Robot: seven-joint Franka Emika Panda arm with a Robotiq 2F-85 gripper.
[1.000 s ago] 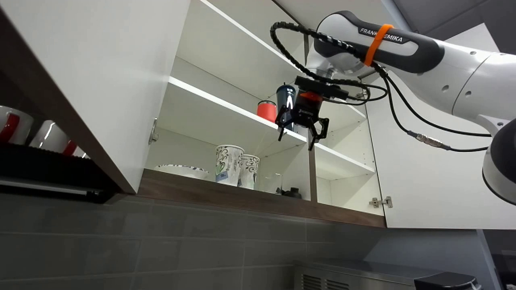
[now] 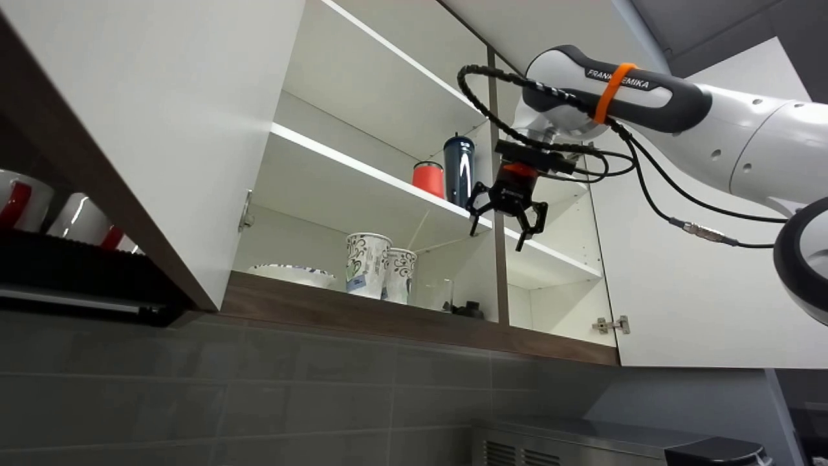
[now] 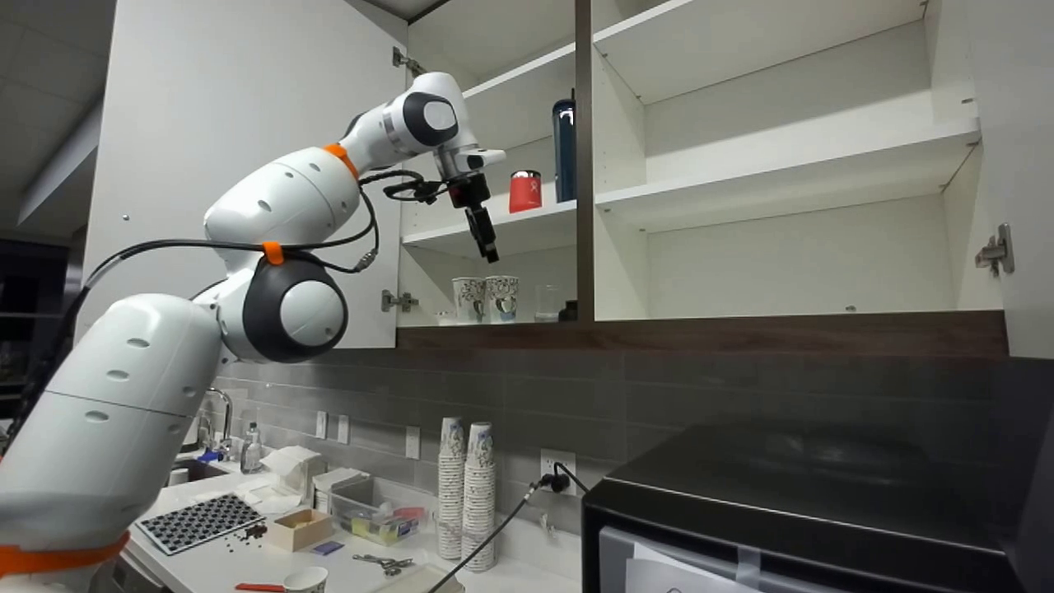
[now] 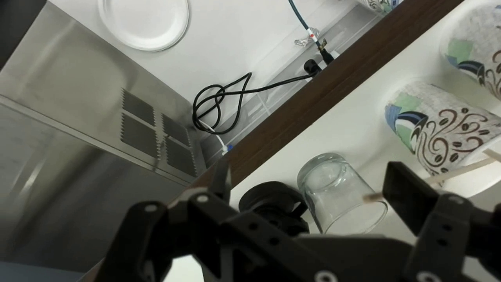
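Note:
In exterior view 1 my gripper [image 2: 497,239] hangs in front of the open cabinet, pointing down with its fingers spread and nothing between them. Behind it, on the middle shelf, a red cup [image 2: 427,178] stands beside a dark blue tumbler [image 2: 459,164]. Lower down, two patterned paper cups [image 2: 367,263] stand on the bottom shelf near a clear glass [image 2: 435,294] and a small black object [image 2: 469,310]. From the wrist view, the glass [image 4: 345,195] and the black object [image 4: 272,202] show between and beyond my open fingers; a paper cup [image 4: 444,124] is to the right, with thin wooden sticks by its rim.
A white bowl [image 2: 291,274] sits at the bottom shelf's left. A dark wood divider [image 3: 585,158] separates this section from the empty right-hand shelves [image 3: 790,178]. Open doors [image 3: 237,168] flank the cabinet. Below are a black appliance [image 3: 810,474] and stacked paper cups [image 3: 464,494].
My gripper has moved right and a little lower in exterior view 1, uncovering more of the blue tumbler. It stays open, and the shelf items have not moved.

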